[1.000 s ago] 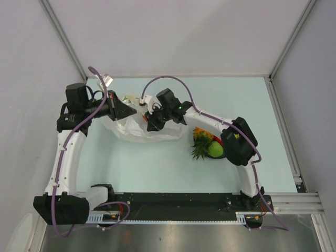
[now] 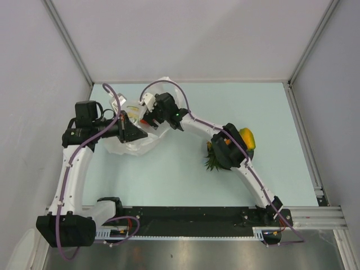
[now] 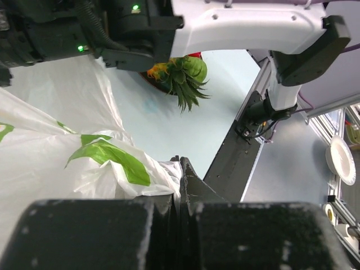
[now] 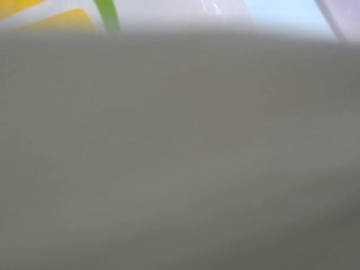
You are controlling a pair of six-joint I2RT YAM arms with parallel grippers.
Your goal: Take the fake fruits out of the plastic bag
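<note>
The white plastic bag (image 2: 132, 148) with green print lies crumpled at the back left of the table. My left gripper (image 2: 145, 135) is shut on its edge; in the left wrist view the thin film (image 3: 169, 179) runs in between the fingers. Inside the bag's mouth, my right gripper (image 2: 149, 119) stands open beside a small orange-red patch (image 2: 147, 122), too covered to identify. Most of the right wrist view is a grey blur, which hides that gripper's fingers; printed bag film (image 4: 62, 21) shows along its top.
Right of the bag, a dark bowl holds fruits, partly under the right arm: a pineapple (image 3: 187, 84), a green round one (image 3: 196, 68) and a yellow one (image 2: 247, 138). The table's front middle and far right are bare.
My right gripper has moved left, farther into the bag, and the bag's right side has drawn up and left with it. The left gripper has come slightly down toward the table's front.
</note>
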